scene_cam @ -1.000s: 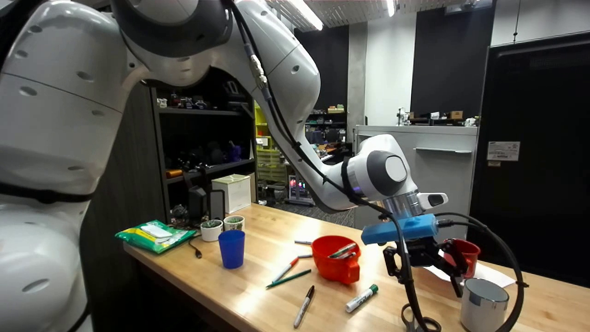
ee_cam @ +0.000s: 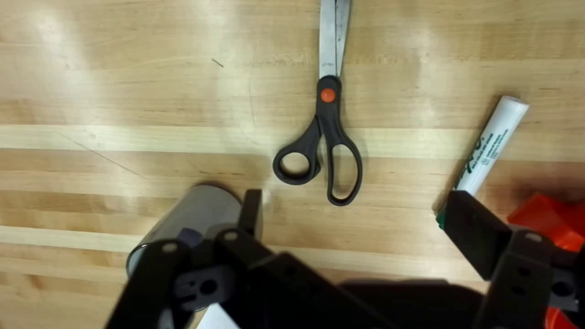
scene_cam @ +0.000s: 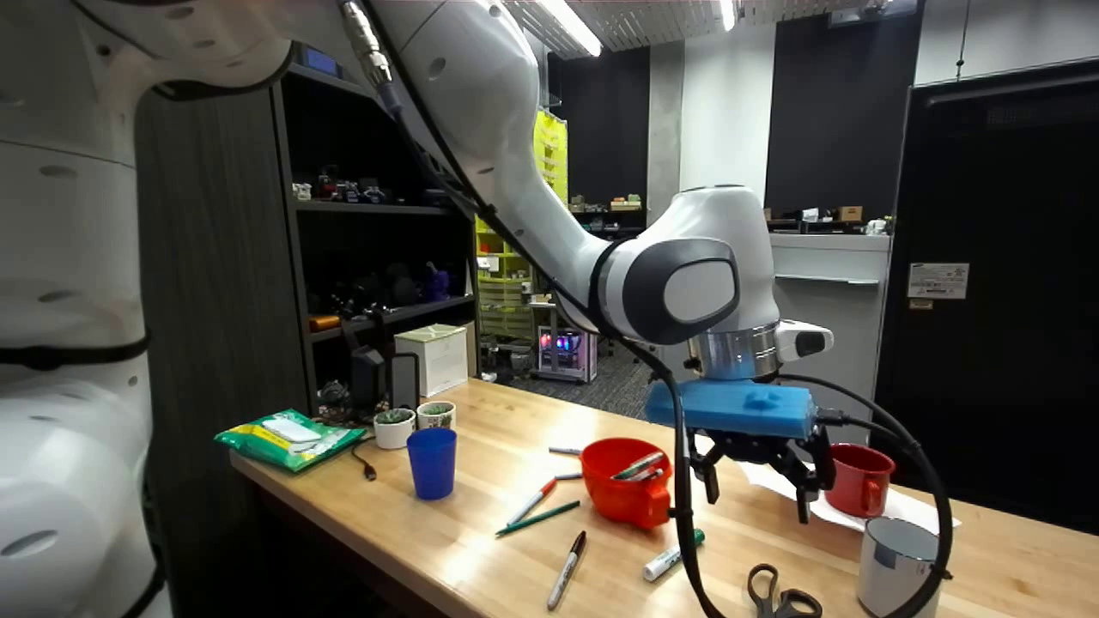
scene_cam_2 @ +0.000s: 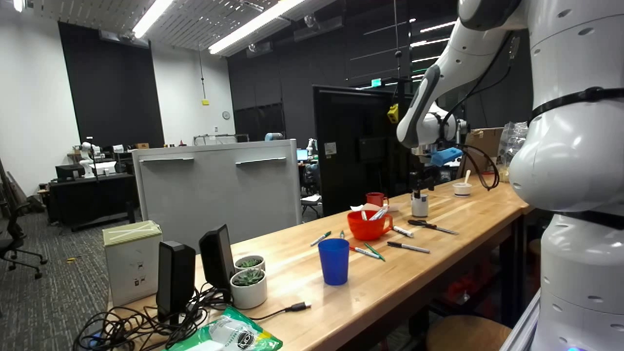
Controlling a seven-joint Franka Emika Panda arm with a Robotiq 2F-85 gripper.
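Note:
My gripper (scene_cam: pixel 757 499) hangs above the table, its fingers apart and nothing between them. In the wrist view, black-handled scissors (ee_cam: pixel 329 118) lie flat ahead of my fingers, blades pointing away. A white marker with a green cap (ee_cam: pixel 493 145) rests to the right, partly behind my right finger (ee_cam: pixel 477 236). To the left is a grey-white mug (ee_cam: pixel 200 214), partly hidden by my left finger (ee_cam: pixel 251 214). The red-orange cup (scene_cam: pixel 623 489) holds several markers; only part of it shows at the wrist view's right edge. A black marker (scene_cam: pixel 567 570) and other pens lie near that cup.
A dark red mug (scene_cam: pixel 860 481) stands on white paper behind my gripper. Toward the other end are a blue cup (scene_cam: pixel 432 463), two potted plants (scene_cam_2: pixel 248 286), speakers and a green packet (scene_cam: pixel 291 441). Bare tabletop surrounds the scissors.
The arm has drawn back and risen. My gripper has moved up and to the left in exterior view 1, away from the grey-white mug. The table objects appear unmoved.

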